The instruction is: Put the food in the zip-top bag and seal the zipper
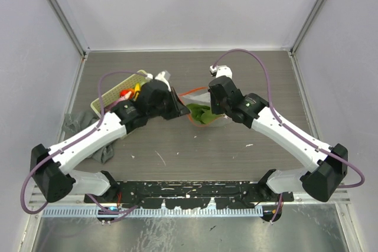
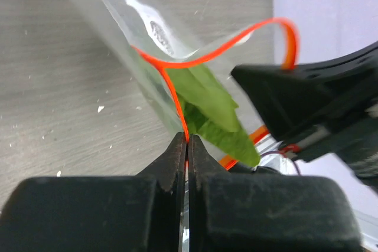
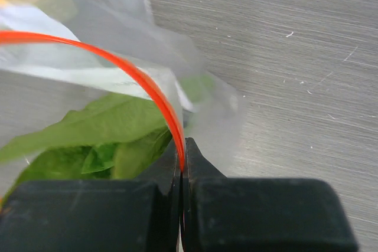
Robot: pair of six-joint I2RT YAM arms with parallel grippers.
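A clear zip top bag [image 2: 112,25] with an orange zipper edge hangs between my two grippers, its mouth spread open. Green leafy food [image 1: 202,114] shows inside the bag, and also fills much of the right wrist view [image 3: 100,125]. My left gripper is shut on the orange edge, which runs straight down between its fingertips. On the opposite side, my right gripper is shut on the other stretch of orange edge. The far end of the bag is hidden behind the right gripper in the top view.
A pale yellow basket [image 1: 106,95] holding fruit and vegetables stands at the left, partly covered by the left arm. Beside it lies a crumpled grey bag [image 1: 74,125]. The table's right side is clear.
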